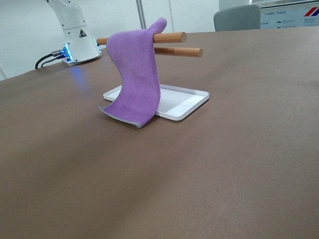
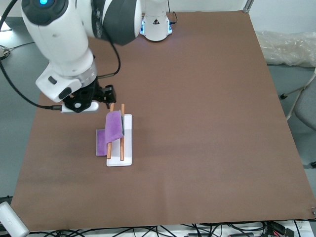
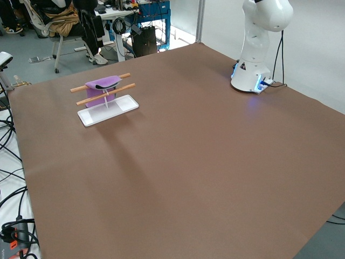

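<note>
A small rack with two wooden rods (image 2: 122,148) stands on a white tray (image 2: 126,161) in the left view. A purple cloth (image 2: 112,126) is draped over it; the top view shows the cloth (image 1: 132,79) hanging down from the upper rod (image 1: 169,37). My gripper (image 2: 106,102), black and seen from above, is just beyond the rack's far end in the left view, above it or beside it; its fingertips are too hidden to tell whether they are open or shut.
My own white arm's base (image 2: 155,27) stands at the back of the brown table (image 2: 207,123). Most of the table right of the tray is clear. Cables run along one table edge.
</note>
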